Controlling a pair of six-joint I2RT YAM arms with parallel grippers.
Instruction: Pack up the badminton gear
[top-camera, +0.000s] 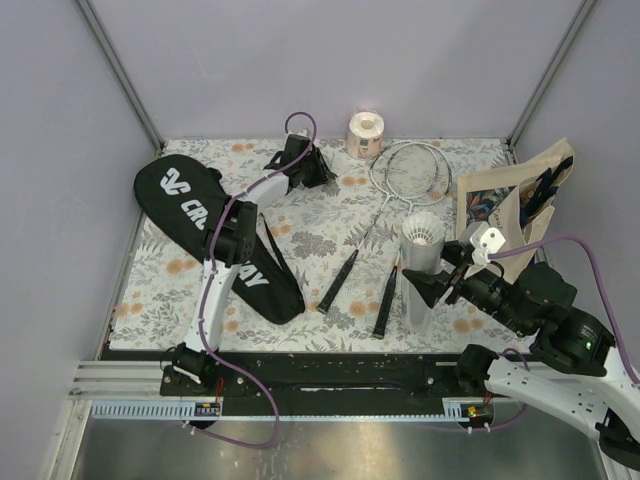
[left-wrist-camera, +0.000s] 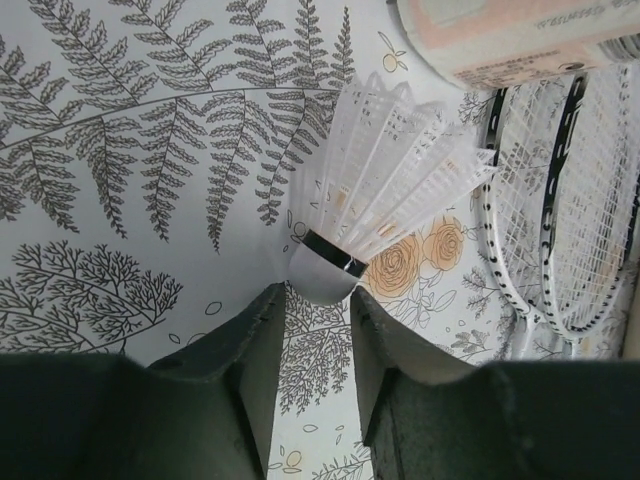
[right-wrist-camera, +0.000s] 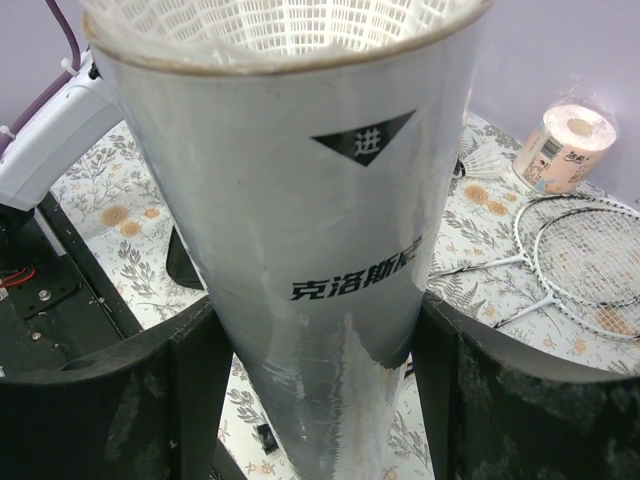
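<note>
A white shuttlecock (left-wrist-camera: 385, 180) lies at the back of the cloth, its cork (left-wrist-camera: 322, 272) towards my left gripper. That gripper is partly open; its fingertips stand either side of the cork's end, and I cannot tell if they touch it. On the right, my right gripper is shut around a tall, clear-and-white shuttlecock tube (right-wrist-camera: 290, 150), held upright with its open mouth on top. Two rackets (top-camera: 410, 172) lie with heads at the back and black handles (top-camera: 385, 305) forward. A black racket bag (top-camera: 180, 212) lies at left.
A tan tote bag (top-camera: 512, 185) stands at the right edge with dark things in it. Near the back wall is a wrapped paper roll (top-camera: 365, 135), close to the racket heads. Flowered cloth (top-camera: 310, 240) lies bare between bag and rackets.
</note>
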